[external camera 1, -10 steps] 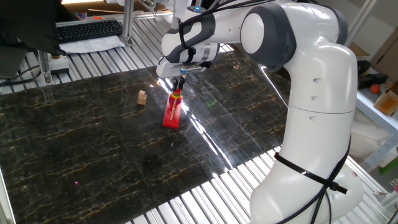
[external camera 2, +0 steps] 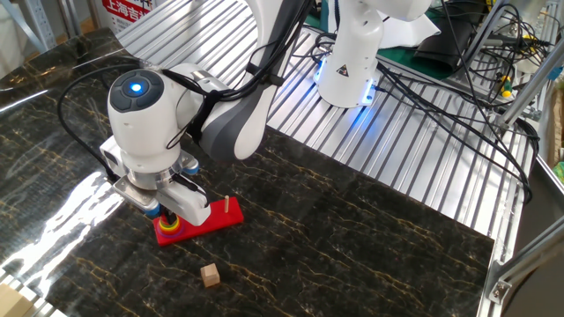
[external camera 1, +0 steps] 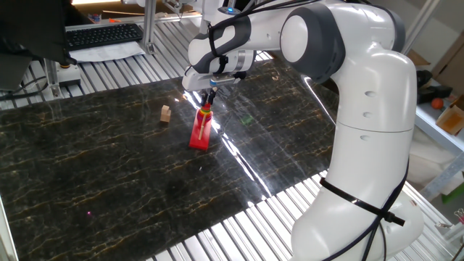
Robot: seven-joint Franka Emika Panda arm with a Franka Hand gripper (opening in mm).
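A red board (external camera 1: 199,138) lies on the dark marbled tabletop, with a thin wooden peg (external camera 2: 226,204) standing bare near one end. At its other end sits a small stack of rings (external camera 2: 169,226), with yellow and red showing. My gripper (external camera 1: 209,100) points down right over that stack, its dark fingertips at or just above the top ring. In the second exterior view the white hand covers most of the fingers. Whether the fingers are apart or closed on a ring does not show clearly.
A small wooden block (external camera 2: 210,275) rests on the tabletop beside the board, apart from it. A keyboard (external camera 1: 104,35) lies on the slatted metal bench beyond the tabletop. Much of the dark surface is bare.
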